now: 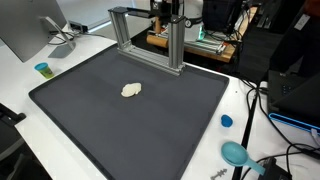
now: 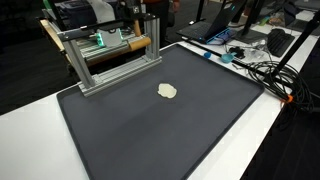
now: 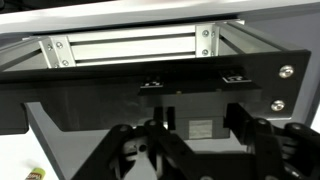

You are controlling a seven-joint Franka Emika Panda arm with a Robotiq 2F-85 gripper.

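In the wrist view my gripper is at a dark crossbar point(image 3: 95, 85) of the metal rack. Its dark fingers point(image 3: 236, 117) stand apart, with a gap showing between them. A small dark block point(image 3: 190, 92) sits on the bar right at the fingertips; whether they touch it is too dark to tell. On the grey mat point(image 1: 130, 125) lies a flat cream piece point(image 1: 131, 90). In exterior view 2 the silver rack point(image 2: 120, 72) stands at the mat's back edge. The exterior views do not clearly show the fingertips.
A teal bowl or ladle point(image 1: 236, 154) and a blue lid point(image 1: 226, 121) lie on the white table to the right. A small blue-topped green cup point(image 1: 44, 70) stands at the left. Most of the mat is bare. Loose cables point(image 2: 278, 75) lie at the far right.
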